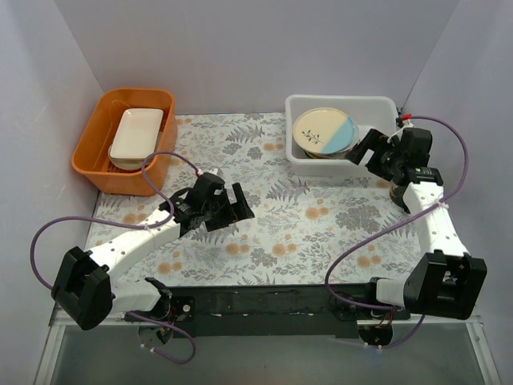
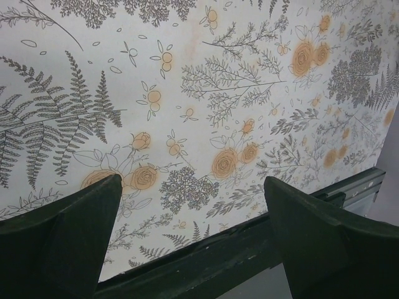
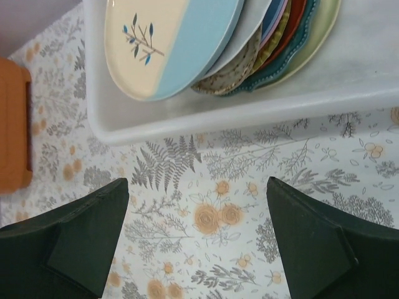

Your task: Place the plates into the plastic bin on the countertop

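A leaning stack of plates (image 1: pixel 321 130) stands in the left part of the white plastic bin (image 1: pixel 303 167) at the back right. On top is a cream and light-blue plate (image 3: pixel 156 43) with a leaf sprig. Edges of several coloured plates (image 3: pixel 274 47) show behind it in the right wrist view. My right gripper (image 1: pixel 365 147) is open with nothing between its fingers, close to the bin's right front part. Over the left middle of the countertop, my left gripper (image 1: pixel 244 202) stands open and empty; only patterned cloth shows between its fingers.
An orange bin (image 1: pixel 90 156) at the back left holds whitish rectangular dishes (image 1: pixel 136 135). A dark object (image 1: pixel 398 195) beside the right arm is mostly hidden. Walls close in the back and sides; the middle of the cloth (image 1: pixel 280 224) is clear.
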